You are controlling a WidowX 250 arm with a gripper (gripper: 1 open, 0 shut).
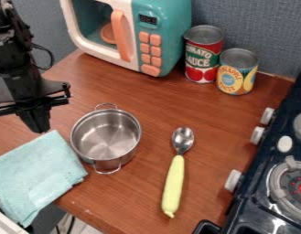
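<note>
My gripper [37, 117] hangs at the left edge of the camera view, dark and pointed down, above the wood counter left of the steel pot [106, 137]; whether its fingers are apart is hard to make out. The pot is empty. A light blue cloth [30, 178] lies at the front left. A spoon [182, 141] with a pale yellow handle lies right of the pot.
A teal toy microwave [165, 27] stands at the back, with two cans, red [203, 57] and yellow [236, 73], beside it. A black stove [269, 187] fills the right. The counter [226, 128] is clear behind the spoon.
</note>
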